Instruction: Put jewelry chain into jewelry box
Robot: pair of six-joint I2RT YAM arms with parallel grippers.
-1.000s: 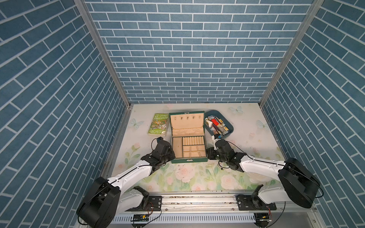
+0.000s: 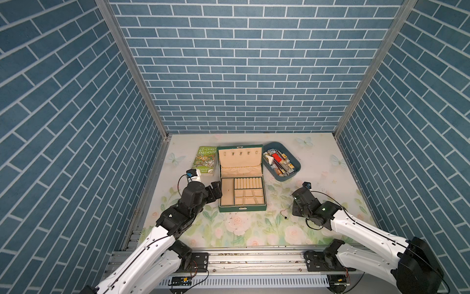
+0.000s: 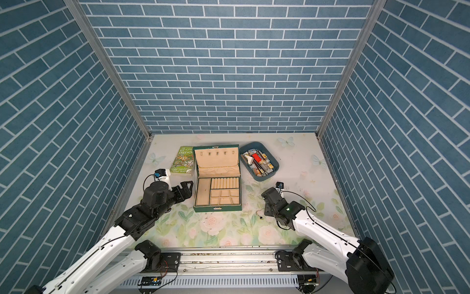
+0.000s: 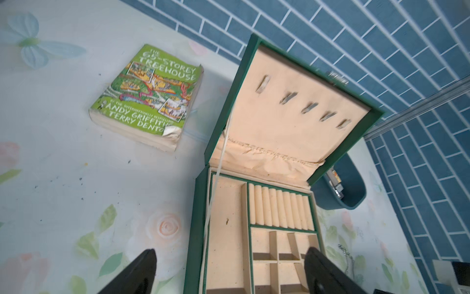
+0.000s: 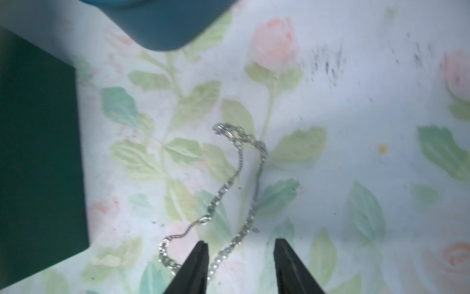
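Note:
The silver jewelry chain (image 5: pixel 253 211) lies in a long loop on the flowered tabletop, to the right of the jewelry box. My right gripper hovers above the chain's near end, fingers apart and empty; the nearest bit of chain runs behind the left finger (image 5: pixel 198 269). The green jewelry box (image 2: pixel 242 208) stands with its lid (image 2: pixel 240 159) up, its cream compartments looking empty of jewelry. At the box's left side, raised over the table, my left gripper is open with nothing between its fingers.
Behind the box on the left lies a green book (image 4: pixel 146 93). A blue bin (image 2: pixel 293 170) full of small items stands close to the lid's right side. The table's front and far right are largely clear.
My left gripper has risen and moved left, away from the box. The right one has left the box's right side and moved right towards the chain. The box has shifted slightly left.

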